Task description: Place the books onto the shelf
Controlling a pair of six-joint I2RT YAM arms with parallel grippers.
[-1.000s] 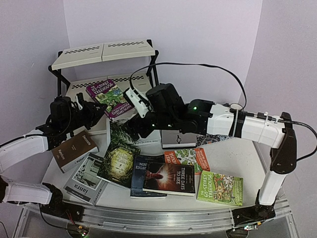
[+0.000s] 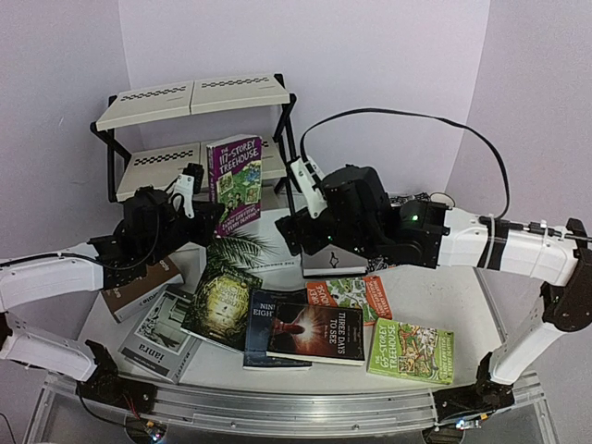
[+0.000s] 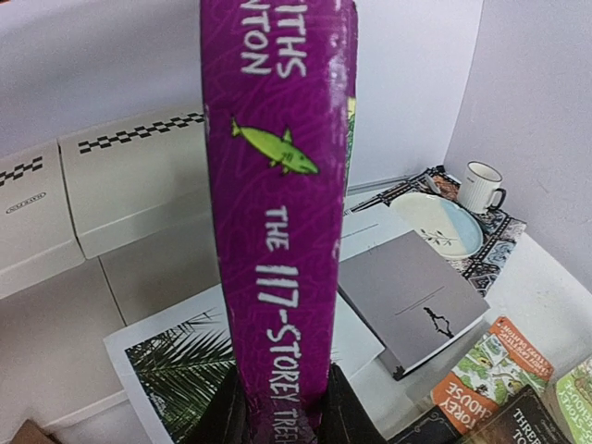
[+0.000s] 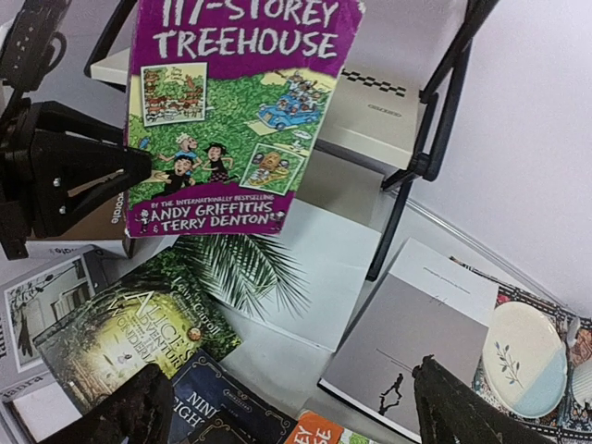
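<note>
The purple 117-Storey Treehouse book [image 2: 236,176] stands upright in the air before the two-tier rack, its cover facing the top and right wrist views. My left gripper is shut on it near its lower part, the spine facing that wrist camera. My right gripper [image 2: 294,236] hangs right of the book, apart from it; in the right wrist view its fingers are open with nothing between. Below lie other books: Alice's Adventures [image 2: 217,305], Three Days To See [image 2: 314,333], 65-Storey Treehouse [image 2: 412,353], an orange book [image 3: 486,379] and a grey book [image 3: 412,296].
The white rack's upper shelf [image 2: 240,91] is empty. A plate [image 4: 518,356] and mug [image 3: 479,188] sit on a patterned mat at the back right. Books crowd the front table; some bare surface shows at the right.
My left gripper has raised the purple book and turned it upright, moving slightly right. The right arm has moved rightward.
</note>
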